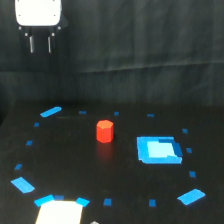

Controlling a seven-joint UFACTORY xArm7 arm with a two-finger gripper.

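High at the upper left, my white gripper (41,44) hangs in front of the dark backdrop. Its two thin fingers point down, spread open, and nothing is between them. A red block (105,131) with a hexagonal-looking top stands on the black table, well below the gripper and to its right. Right of the block, a blue-edged square (144,150) surrounds a white patch (160,149); its height is hard to judge. The block and the square are apart.
Blue tape strips (23,185) and small blue marks (82,112) dot the table. A pale, bright object (60,213) is cut off by the bottom edge. The table between the red block and the blue-edged square is bare.
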